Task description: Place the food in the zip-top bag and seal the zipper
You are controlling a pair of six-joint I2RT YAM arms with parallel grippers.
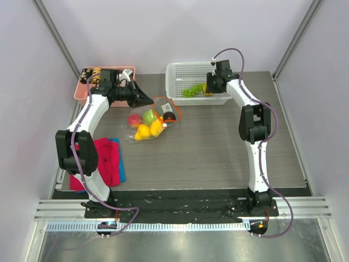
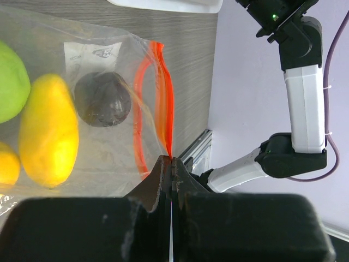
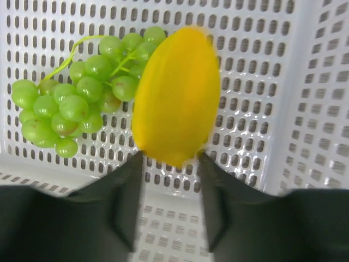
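Note:
The clear zip bag (image 1: 147,125) with orange edging lies on the table holding several fruits, including a yellow mango (image 2: 48,131), a green fruit (image 2: 8,82) and a dark round one (image 2: 102,99). My left gripper is shut at the bag's orange edge (image 2: 163,98). My right gripper is part open over the white basket (image 1: 180,71), fingertips at the near end of a yellow mango (image 3: 177,93); whether they touch it is unclear. Green grapes (image 3: 73,109) lie beside that mango.
A pink bin (image 1: 82,93) stands at back left, partly under the left arm. Red and blue cloths (image 1: 109,164) lie at front left. The table's middle and right are clear.

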